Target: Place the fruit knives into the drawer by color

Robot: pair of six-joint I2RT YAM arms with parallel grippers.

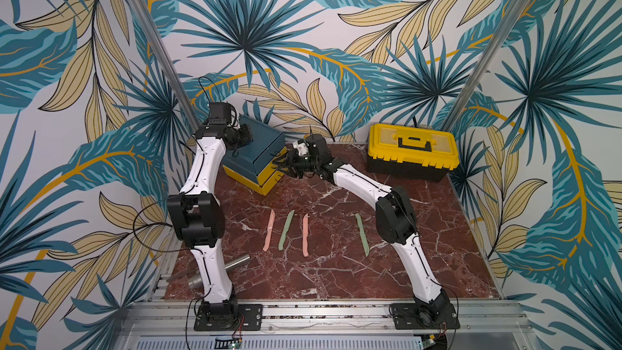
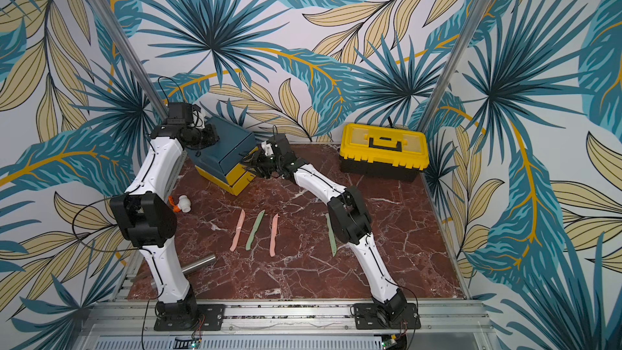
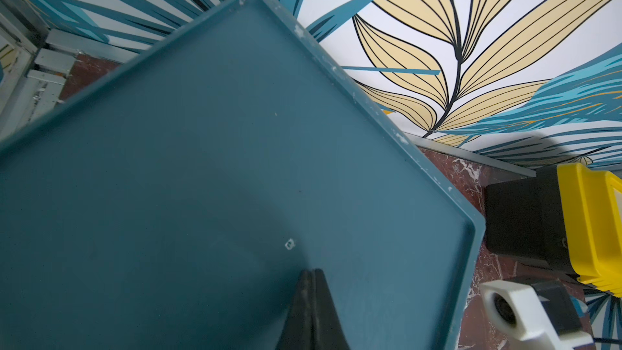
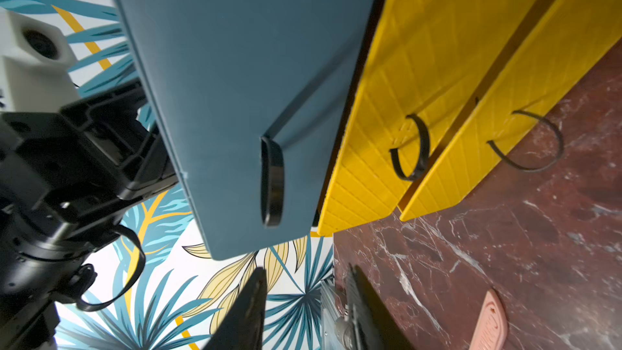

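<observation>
A drawer unit with a blue top [image 1: 257, 139] and blue and yellow drawers [image 4: 453, 71] stands at the back left. My left gripper is shut, fingertips at the blue top, nothing visible between them. My right gripper is at the unit's front, its fingers apart and empty, facing the blue drawer's handle [image 4: 272, 181] and the yellow drawers' handles. Two pink knives [image 1: 269, 230] and two green knives [image 1: 285, 230] lie on the marble table in front.
A yellow-lidded toolbox [image 1: 411, 149] stands at the back right. A metal cylinder [image 1: 233, 263] lies front left beside the left arm. An orange and white object [image 2: 183, 203] sits left of the unit. The centre table is mostly clear apart from knives.
</observation>
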